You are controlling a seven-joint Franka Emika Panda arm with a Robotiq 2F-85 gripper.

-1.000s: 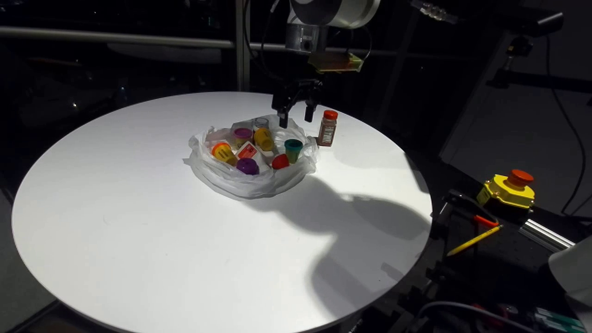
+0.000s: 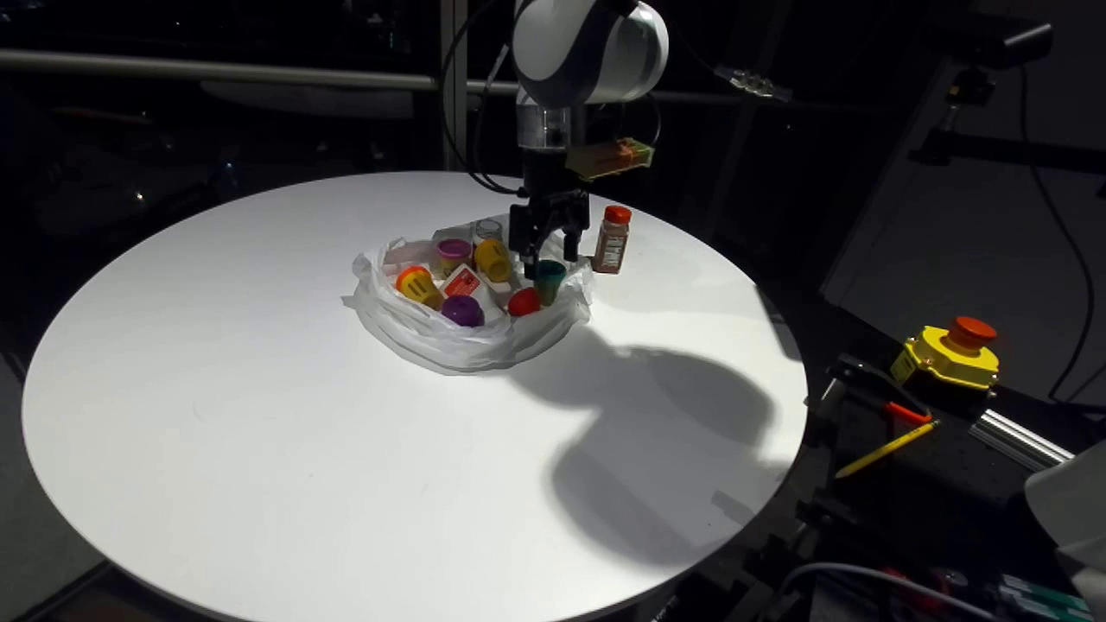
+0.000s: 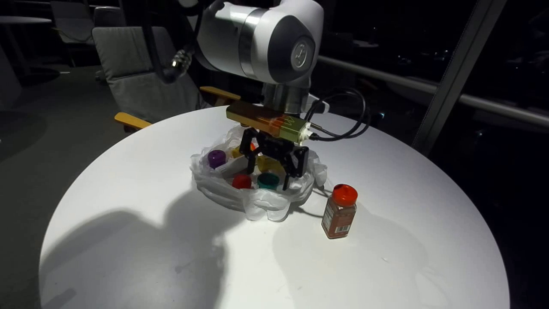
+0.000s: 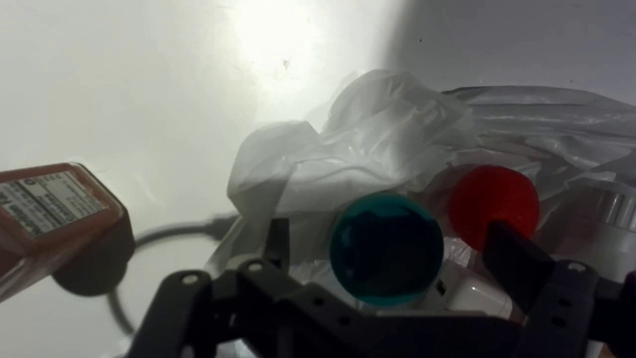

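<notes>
A white plastic bag (image 2: 435,337) lies spread open on the round table, holding several small tubs. Near its right edge stands a teal-lidded tub (image 4: 386,250), with a red lump or lid (image 4: 493,206) beside it. My gripper (image 2: 552,265) is open, low over that side of the bag. In the wrist view its two fingers (image 4: 277,241) stand on either side of the teal tub, the right one overlapping the red thing. Nothing is gripped; whether a finger touches either thing, I cannot tell.
A red-capped spice bottle (image 3: 339,212) stands upright just outside the bag, near the shadow of a cable (image 4: 173,231). Purple (image 2: 462,310), yellow (image 2: 492,260) and orange-lidded tubs (image 2: 417,286) crowd the bag. The white table (image 2: 259,466) is bare in front.
My gripper has come down from above the back of the bag to the teal tub, still open. The bag, tubs and bottle look unmoved.
</notes>
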